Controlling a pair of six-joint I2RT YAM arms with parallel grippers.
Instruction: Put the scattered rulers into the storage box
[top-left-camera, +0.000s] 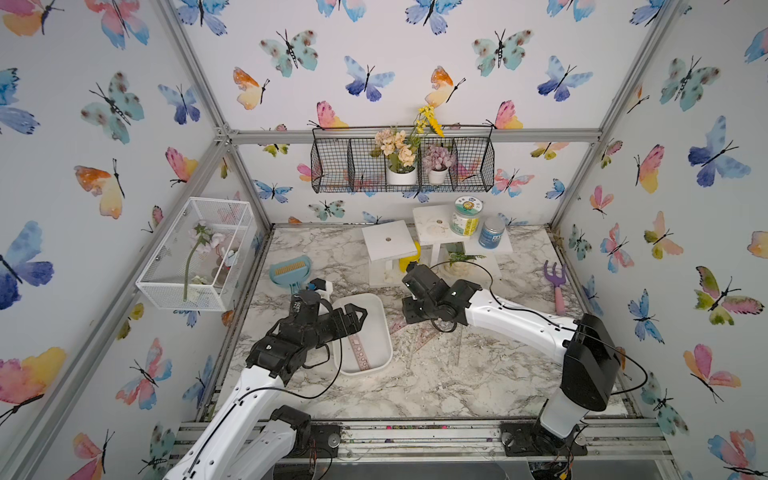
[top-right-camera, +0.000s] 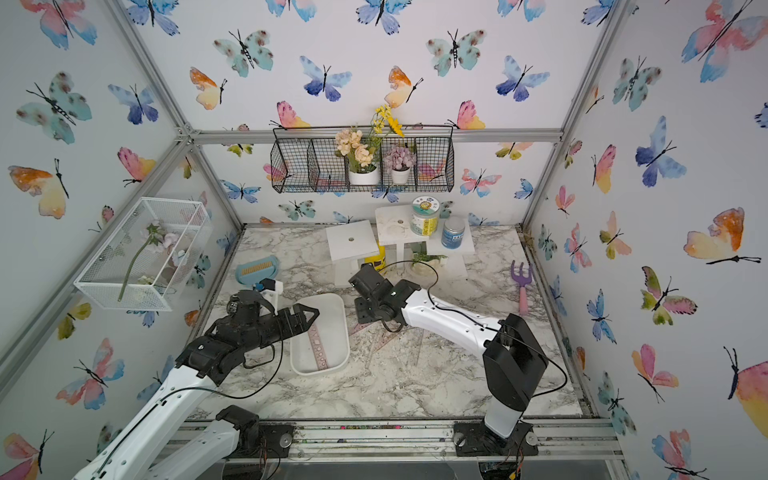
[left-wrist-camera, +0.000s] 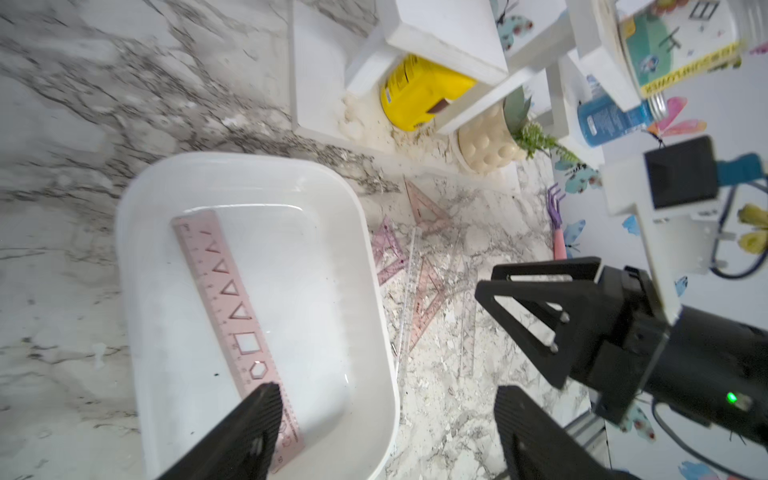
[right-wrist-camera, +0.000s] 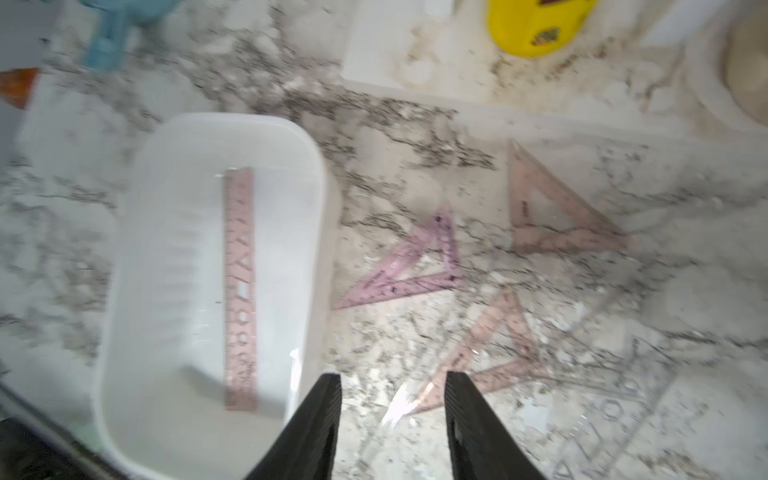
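The white storage box (left-wrist-camera: 364, 320) lies open on the table at left, with one long pink ruler (left-wrist-camera: 232, 308) flat inside. Right of it, loose on the marble top, are a purple triangle ruler (right-wrist-camera: 424, 285), two pink triangle rulers, the far one (right-wrist-camera: 564, 240) and the near one (right-wrist-camera: 492, 376), and clear straight rulers, one (left-wrist-camera: 409, 300) close to the box. Above the box, my left gripper has its fingers apart and nothing between them. My right gripper is open and empty, hovering right of the box over the loose rulers.
Behind the rulers stand white shelves (top-left-camera: 389, 240) holding cans, with a yellow can (left-wrist-camera: 420, 92) underneath. A blue dustpan (top-left-camera: 290, 272) sits behind the box, and a purple fork (top-left-camera: 555, 280) lies far right. Both arms are close together near the box's right side.
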